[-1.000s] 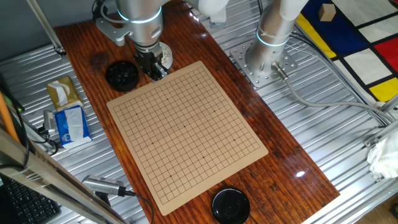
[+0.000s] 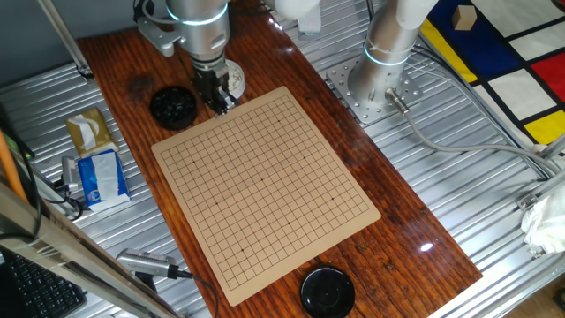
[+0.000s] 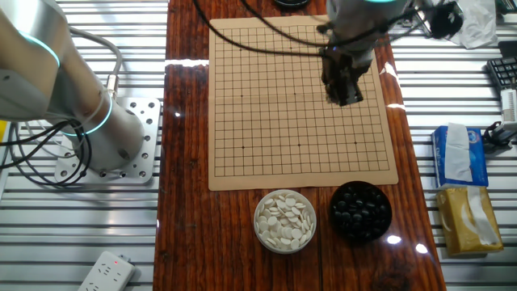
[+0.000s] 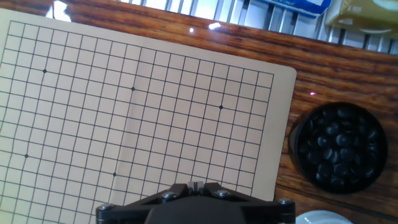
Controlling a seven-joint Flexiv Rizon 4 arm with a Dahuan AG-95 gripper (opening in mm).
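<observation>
A bare board with a line grid (image 2: 265, 190) lies on the wooden table, no stones on it. My gripper is over the board in the wrist view, its fingertips together and nothing clear between them. In exterior view 1 the gripper (image 2: 226, 108) hangs by the board's far edge, close to the two stone bowls. Black stones fill a black bowl (image 3: 360, 212). Beside it stands a white bowl (image 3: 285, 221) full of white stones; only its rim (image 4: 320, 216) enters the wrist view, and the arm partly covers it in exterior view 1.
An empty-looking black dish (image 2: 327, 291) sits off the board's near edge. The base of my arm (image 2: 380, 66) stands on a metal plate to the right. Blue (image 2: 103, 179) and gold (image 2: 91, 132) tissue packs lie off the table's left side.
The arm and gripper now stand slightly to the left of where they were about a second ago. Board, bowls and dish have not moved.
</observation>
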